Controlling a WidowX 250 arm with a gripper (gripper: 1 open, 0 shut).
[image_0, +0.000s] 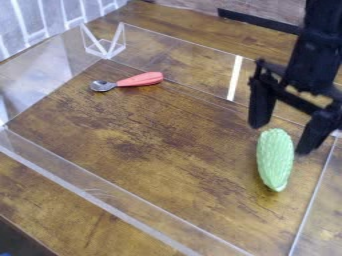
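A pale green corn-like vegetable (274, 160) lies on the wooden surface at the right. My black gripper (291, 115) hangs above its upper end, motion-blurred, its fingers spread open with nothing seen between them. A spoon with a salmon-red handle (139, 80) lies at the back left, its metal bowl pointing left.
The wooden table (134, 155) is clear in the middle and front left. Transparent low walls surround this area, with a clear triangular bracket (104, 45) at the back left corner.
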